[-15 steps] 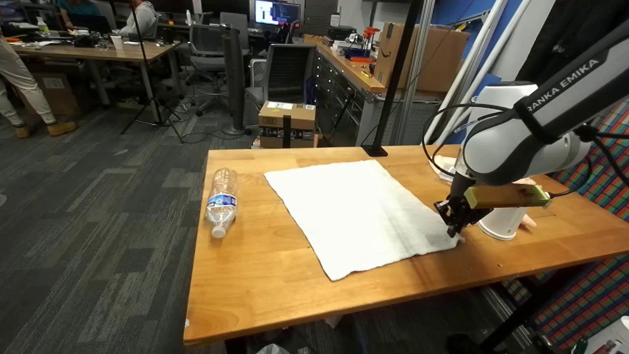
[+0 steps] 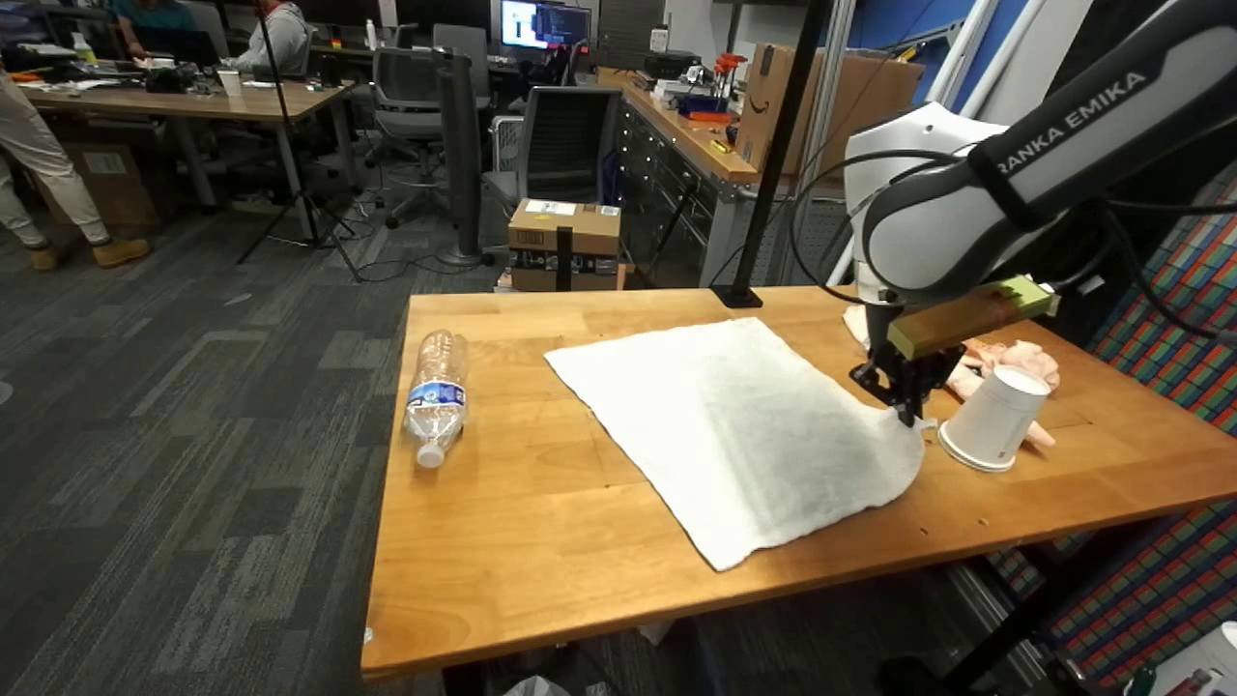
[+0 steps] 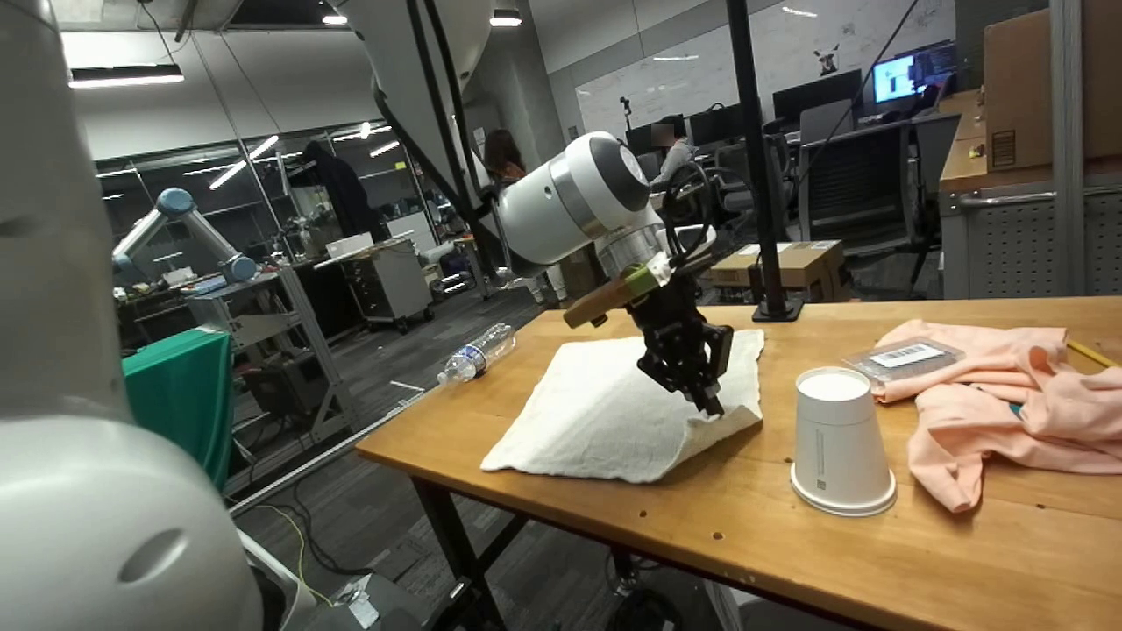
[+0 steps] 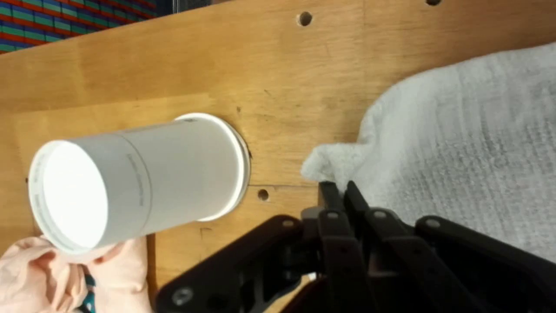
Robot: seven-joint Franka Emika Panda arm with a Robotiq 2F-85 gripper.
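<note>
A white cloth (image 2: 742, 435) lies spread over the middle of the wooden table. My gripper is shut on one corner of this cloth (image 4: 469, 151), and a small tuft of fabric sticks out past the fingertips. In exterior view 2 the gripper (image 3: 713, 408) holds that corner slightly raised, so the near edge of the cloth (image 3: 621, 421) lifts and curls. Most of the rest of the cloth stays flat on the wood.
An upside-down white paper cup (image 3: 841, 442) stands close beside the gripper. Behind it lie crumpled peach cloth (image 3: 1010, 400) and a clear packet (image 3: 905, 358). A plastic bottle (image 2: 437, 400) lies at the far left. Bare table (image 2: 510, 557) shows at the front left.
The gripper has risen and moved away from the front edge, lifting the held corner. The cloth has shifted a little to the right, and a shaded fold now runs across it.
</note>
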